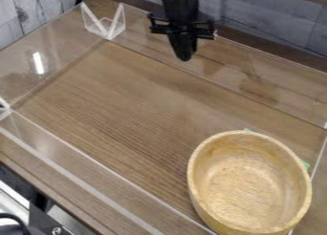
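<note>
At the top centre of the camera view is the dark robot arm with its gripper [183,52], pointing down over the back of the wooden table [115,115]. The gripper looks shut, with nothing visible between its fingers, though it is small and dark in the frame.
A large pale yellow bowl [250,181] sits at the front right, with something green partly hidden beside it. A white wire-like object [105,21] stands at the back left, left of the gripper. The middle of the table is clear.
</note>
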